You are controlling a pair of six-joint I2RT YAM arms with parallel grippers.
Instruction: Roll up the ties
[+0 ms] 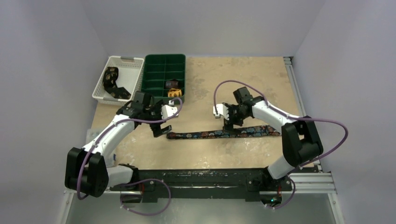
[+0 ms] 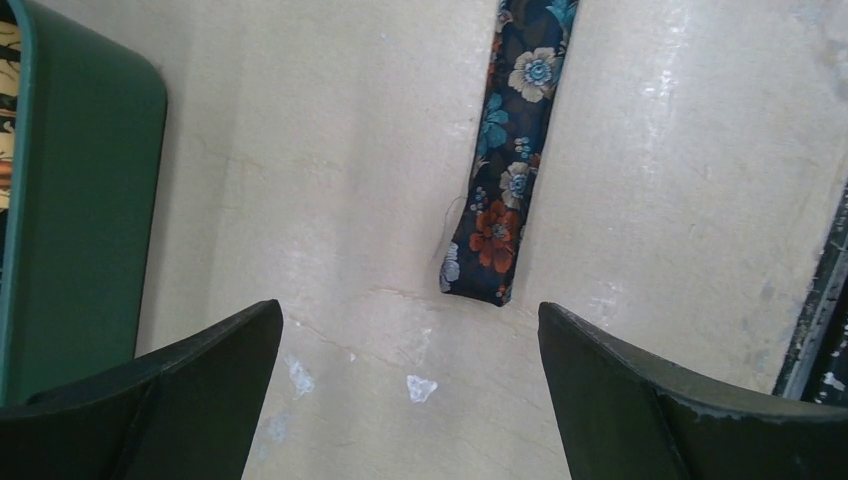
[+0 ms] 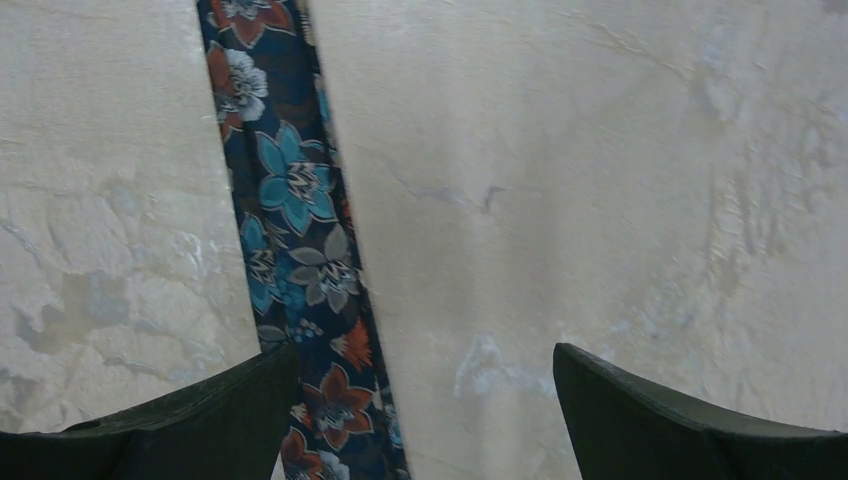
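Note:
A dark tie with blue, white and orange flowers [image 1: 196, 135] lies stretched flat across the table, narrow end at the left, wide end at the right, partly behind my right arm. My left gripper [image 1: 163, 130] stands open just left of the narrow end; the left wrist view shows that tie tip [image 2: 480, 260] ahead of the spread fingers [image 2: 215, 375], untouched. Over the tie's middle hangs my right gripper [image 1: 232, 126], its fingers [image 3: 625, 400] apart. In the right wrist view the tie [image 3: 310, 250] runs past the left finger, which covers part of it; nothing shows gripped.
Behind my left gripper stands a green divided box [image 1: 163, 60] with a rolled dark tie [image 1: 172, 84] and a yellow-and-black one [image 1: 174, 93]. Beside it, a white basket [image 1: 133, 70] holds a loose dark tie [image 1: 110, 77]. The table's back middle is bare.

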